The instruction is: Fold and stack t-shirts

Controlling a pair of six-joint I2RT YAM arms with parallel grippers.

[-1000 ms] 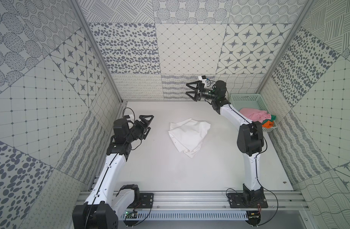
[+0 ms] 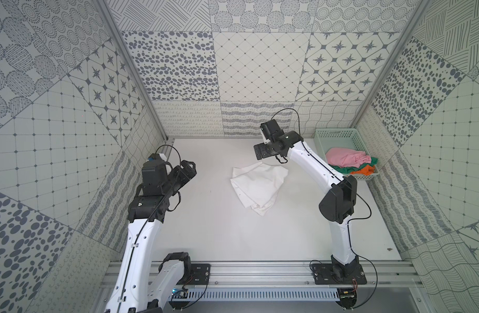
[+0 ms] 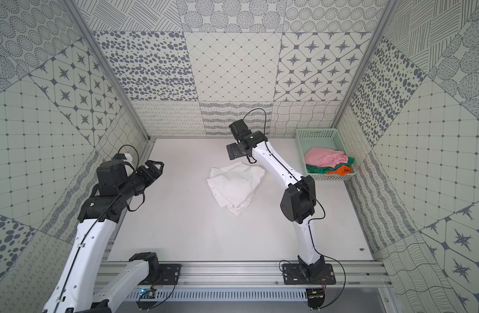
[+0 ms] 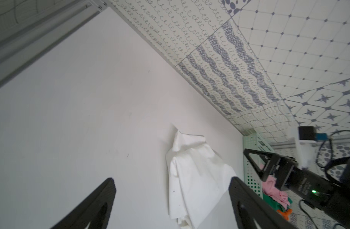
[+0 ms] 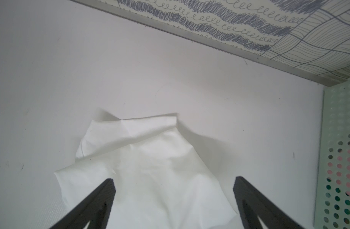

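A white cloth (image 2: 257, 185) lies rumpled in the middle of the table (image 3: 171, 208), with folded-over edges showing in the right wrist view. My right gripper (image 3: 234, 151) hangs just above and behind the cloth, pointing down, its fingers open and empty over it. My left gripper (image 2: 188, 170) is raised at the left, apart from the cloth, open with nothing between its fingers.
A green basket (image 3: 320, 138) stands at the back right, holding pink (image 3: 323, 156), green and orange cloths. Patterned walls enclose the table at back and sides. The table's left and front areas are clear.
My right gripper has come down and turned to point at the cloth. My left gripper has drawn back toward the left. The cloth lies as before.
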